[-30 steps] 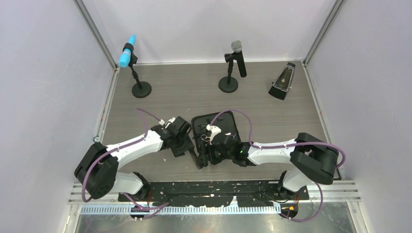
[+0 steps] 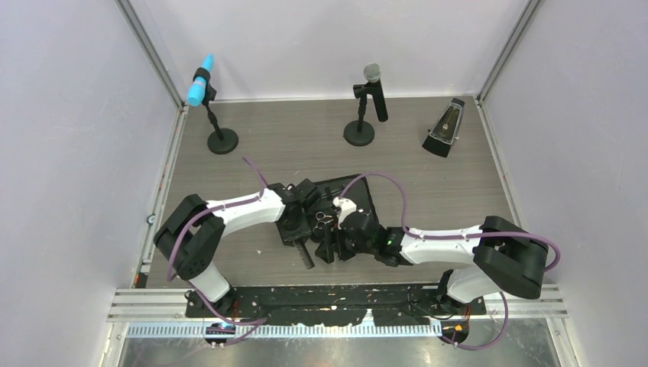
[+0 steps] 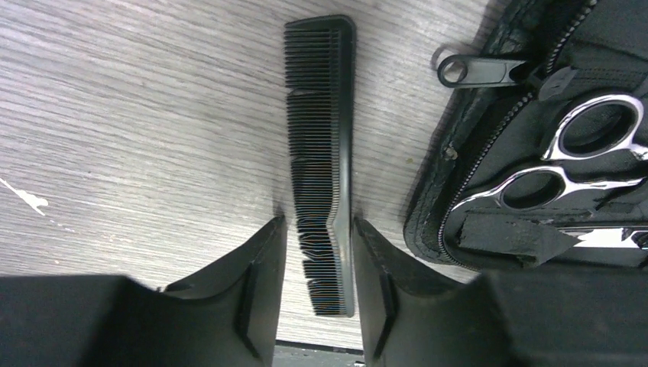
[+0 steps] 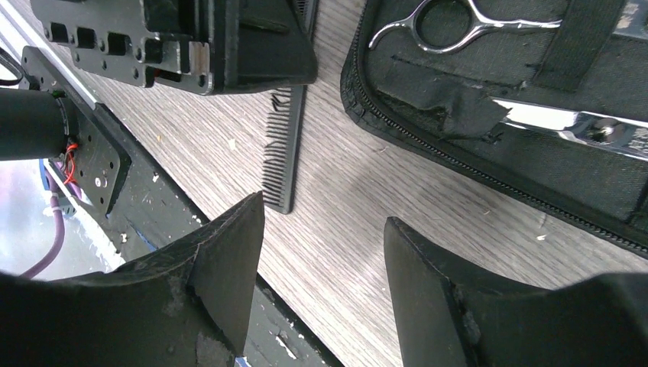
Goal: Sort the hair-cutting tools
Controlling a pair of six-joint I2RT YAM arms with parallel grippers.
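A black comb (image 3: 325, 122) lies on the table left of the open black zipped case (image 3: 489, 153), seen in the left wrist view. Silver scissors (image 3: 527, 191) and another metal tool (image 4: 550, 122) lie in the case. My left gripper is over the comb's lower end, its fingertips part open on either side of it; whether they touch it is unclear. My right gripper is open beside the case, bare table between its fingertips, with part of the left gripper showing above it over the comb.
Two microphone stands (image 2: 223, 140) (image 2: 358, 133) and a metronome (image 2: 443, 130) stand at the back. The front table edge is close below the comb. The table's middle behind the case is clear.
My left arm has moved right and toward the back over the comb since a second ago. My right arm has shifted slightly right.
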